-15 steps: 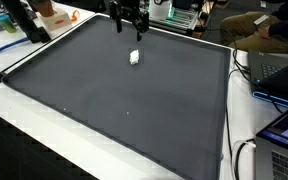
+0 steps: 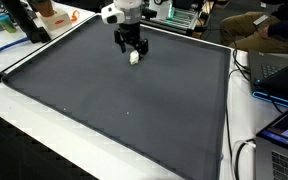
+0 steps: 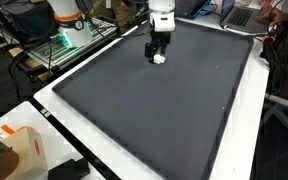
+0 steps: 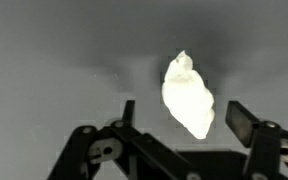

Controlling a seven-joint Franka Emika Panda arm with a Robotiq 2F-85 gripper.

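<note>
A small white object (image 4: 187,97), pointed at one end and perhaps crumpled cloth or paper, lies on the dark tabletop. My gripper is open above it, one finger on either side of the white object in the wrist view, with nothing held. From the first exterior view, the white object (image 2: 134,57) shows just under the gripper (image 2: 132,48). In the second exterior view the gripper (image 3: 157,50) is right over the white object (image 3: 159,59), partly hiding it. Whether the fingertips touch the table is unclear.
The dark tabletop (image 2: 134,110) is otherwise bare, with wide free room toward the front. Laptops (image 2: 274,75) and cables sit beyond one edge. Boxes and other items (image 2: 52,18) stand past the far left corner.
Over the last second my gripper has come down and forward from the far edge to the white object. The white object has stayed in place.
</note>
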